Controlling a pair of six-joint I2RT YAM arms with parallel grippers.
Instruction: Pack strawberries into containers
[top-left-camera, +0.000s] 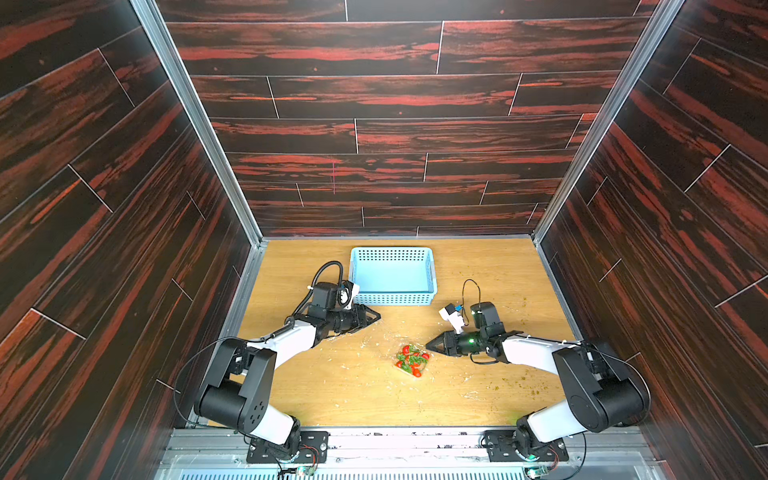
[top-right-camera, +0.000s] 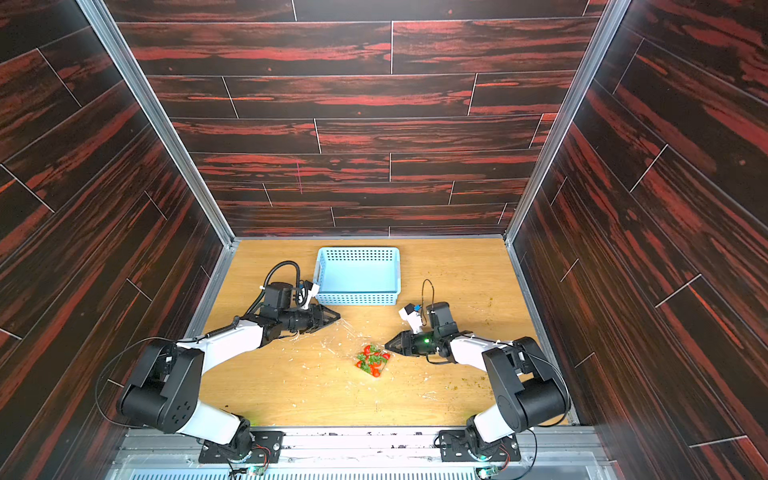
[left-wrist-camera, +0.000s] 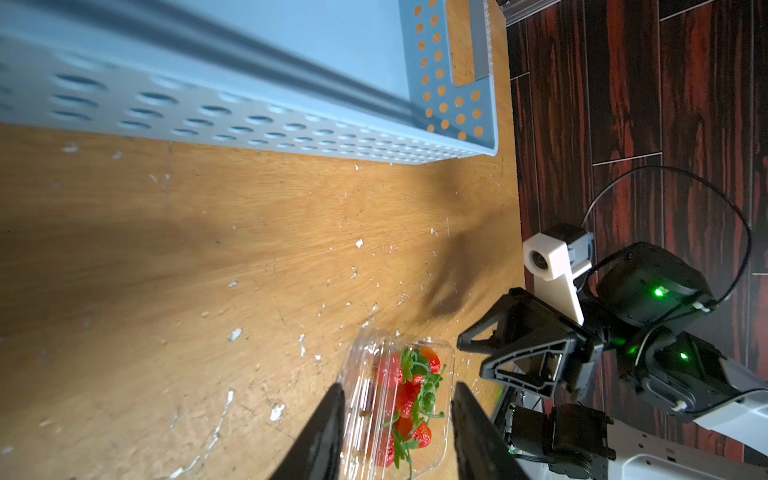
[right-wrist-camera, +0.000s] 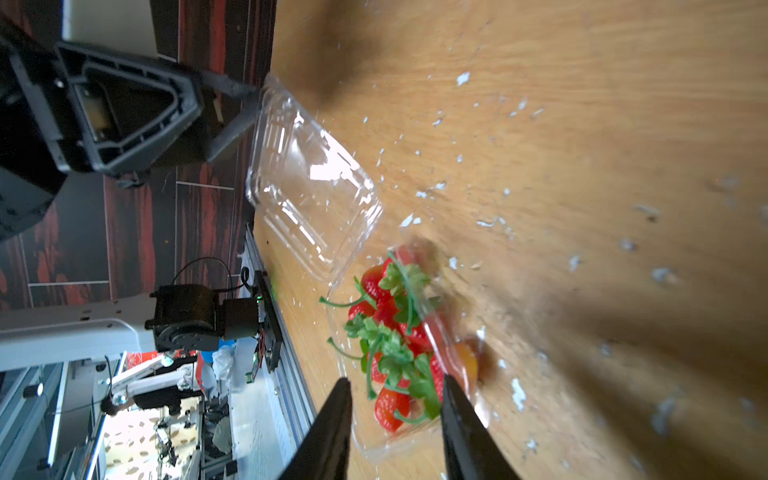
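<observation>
A clear plastic container full of red strawberries with green leaves rests on the table. Its transparent lid is swung up on the side toward my left arm. My left gripper has its fingers apart, above the table in front of the basket. In the right wrist view its fingertips overlap the lid's upper edge; whether they touch it, I cannot tell. Close by the container's right side, my right gripper is open, fingers spread, with nothing held.
Behind the container stands an empty light blue basket with perforated walls. White flecks are scattered over the wooden table. Free room lies in front of the container and at the back right.
</observation>
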